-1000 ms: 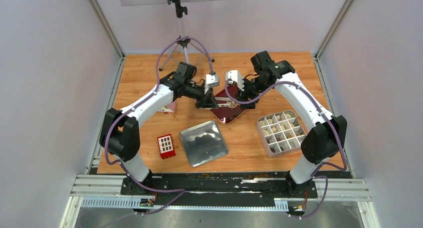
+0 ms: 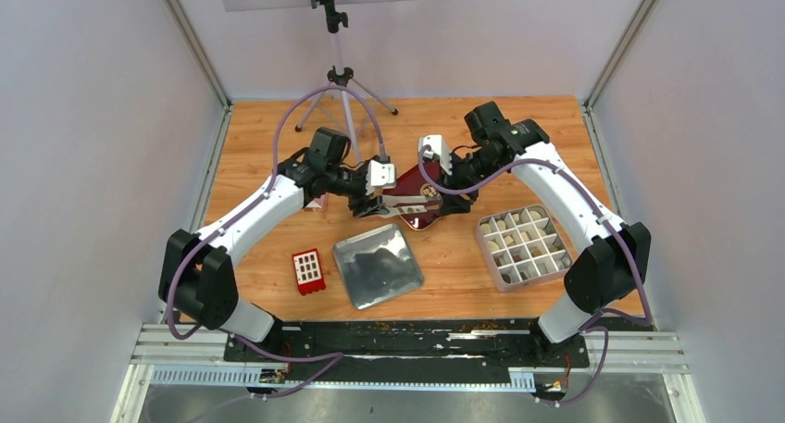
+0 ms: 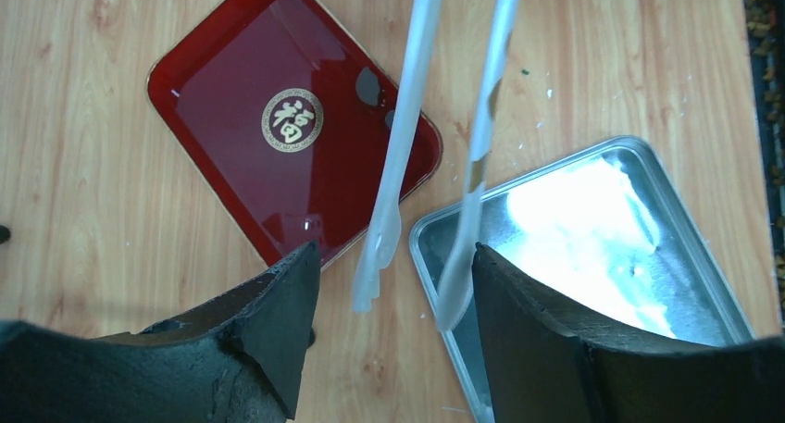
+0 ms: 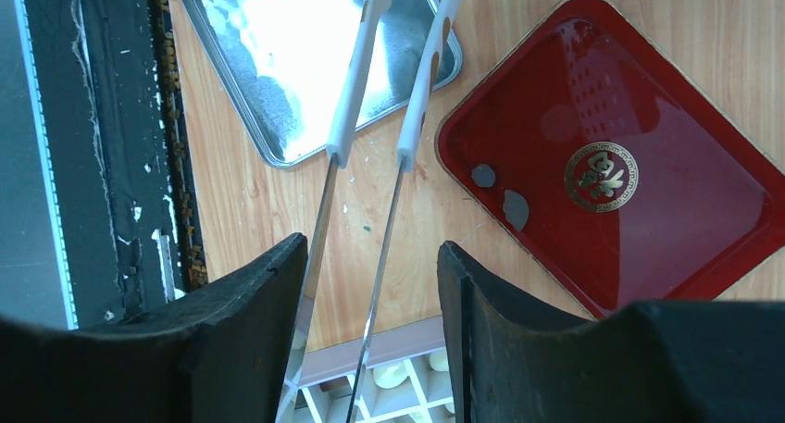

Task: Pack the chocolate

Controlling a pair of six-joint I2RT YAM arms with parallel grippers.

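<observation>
A pair of long tongs (image 4: 418, 108) with white handles and metal blades spans between my two grippers, above the table. In the right wrist view its blades run back between the fingers of my right gripper; in the left wrist view its white ends lie before my left gripper, whose fingers are parted. Whether either gripper presses on the tongs is unclear. The dark red tray (image 4: 680, 164) lies beneath. The silver tray (image 2: 378, 267) is at front centre. A compartment box (image 2: 523, 247) with pale round pieces stands at right.
A small red box with a white grid (image 2: 308, 271) stands at front left. A tripod (image 2: 338, 76) stands at the back, near my left arm. Bare wood lies at the back right and the far left.
My left arm has moved back leftward and slightly forward, away from the right gripper, uncovering more of the tongs. The right arm has shifted slightly.
</observation>
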